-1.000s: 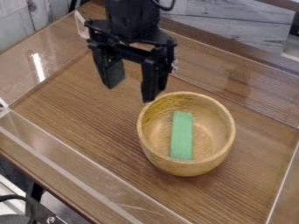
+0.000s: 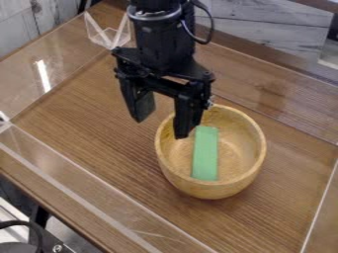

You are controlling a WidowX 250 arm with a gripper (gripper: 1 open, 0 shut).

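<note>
My black gripper (image 2: 161, 117) hangs in the upper middle of the camera view, its two fingers spread apart and open, the right one over the back left rim of a yellow bowl. Inside the bowl (image 2: 246, 155) lies a green block (image 2: 205, 153). I see nothing held between the fingers.
A wooden table (image 2: 79, 138) surrounds the bowl, with free room to the left and front. A clear plastic object (image 2: 109, 25) is at the back left, partly behind the arm. A black cable (image 2: 20, 232) shows at the lower left corner.
The gripper has moved down in the view, coming closer to the bowl. The bowl and green block look unmoved.
</note>
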